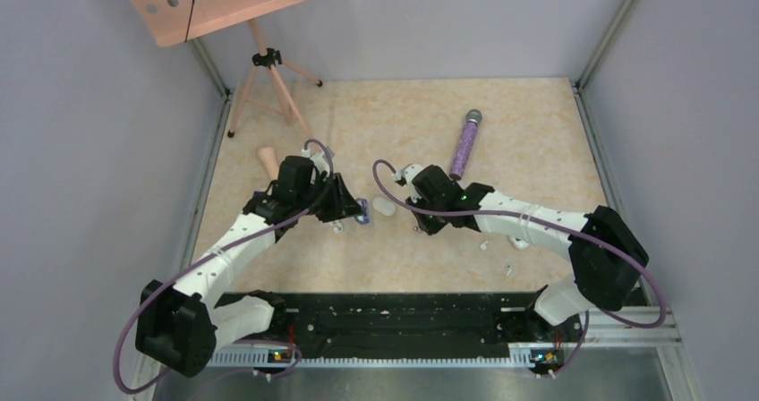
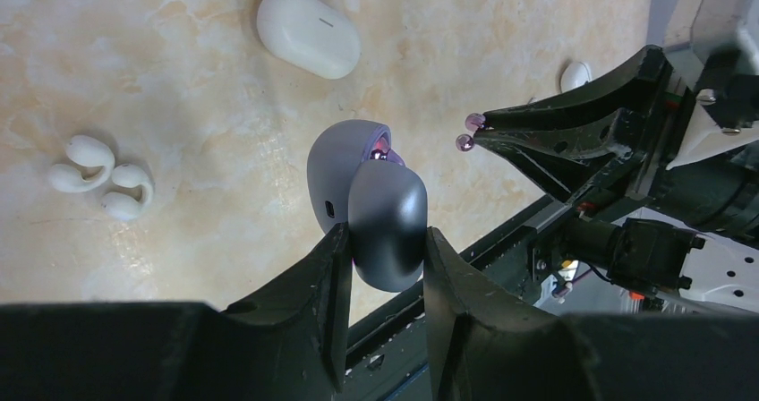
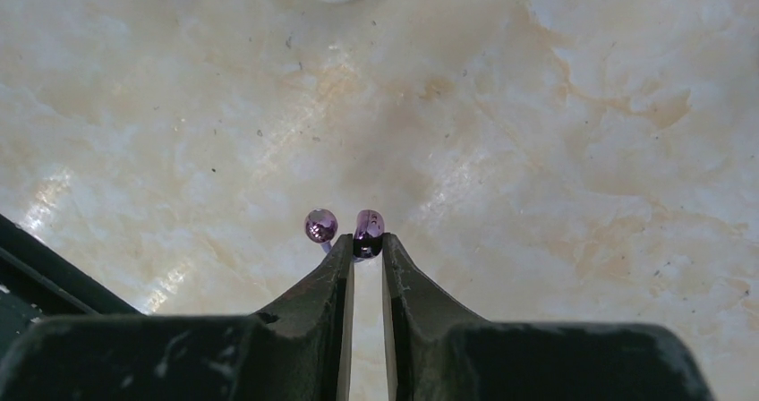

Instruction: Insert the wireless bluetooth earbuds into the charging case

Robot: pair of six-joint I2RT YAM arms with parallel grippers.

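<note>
In the left wrist view my left gripper is shut on the dark grey-blue charging case point(image 2: 345, 164). Its lid stands open, showing a lilac inside and a shiny purple part in it; how that part sits is mostly hidden. From above, the case point(image 1: 362, 211) shows at the left fingertips. My right gripper is shut on a small purple clip earbud point(image 3: 320, 226), whose shiny ball end sticks out left of the fingers. That earbud point(image 2: 464, 142) is to the right of the case in the left wrist view, clearly apart from it.
Between the arms lies a closed white case point(image 1: 384, 206). White clip earbuds point(image 2: 91, 152) rest near the left gripper. A purple microphone point(image 1: 465, 145) lies behind the right arm, and a pink tripod stand point(image 1: 285, 97) rises at back left. The front middle table is bare.
</note>
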